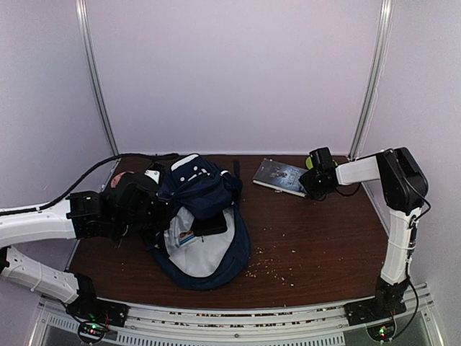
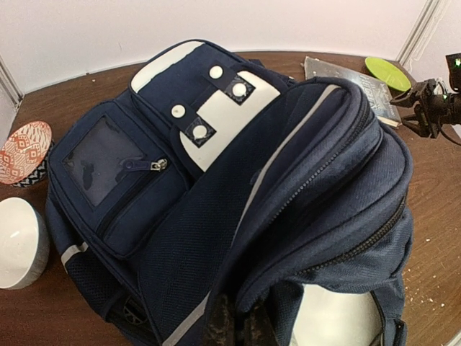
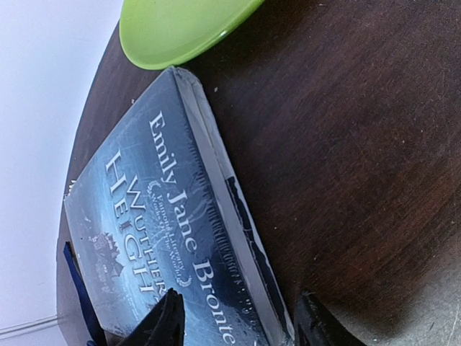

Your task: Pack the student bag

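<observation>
The navy backpack (image 1: 238, 252) lies open at centre-left, its pale lining showing a black item (image 1: 209, 223) and small blue things inside. My left gripper is shut on the backpack's navy fabric beside a zippered edge. A grey-blue hardcover book, Wuthering Heights (image 3: 144, 216), lies flat at the back right. My right gripper is low over the book's spine end, fingers apart, one on either side of the spine in the right wrist view; whether they touch it I cannot tell.
A green plate (image 3: 180, 21) lies just behind the book. A white bowl (image 2: 14, 241) and a patterned bowl (image 2: 21, 148) stand left of the backpack. The front right of the table (image 1: 317, 252) is clear apart from scattered crumbs nearby.
</observation>
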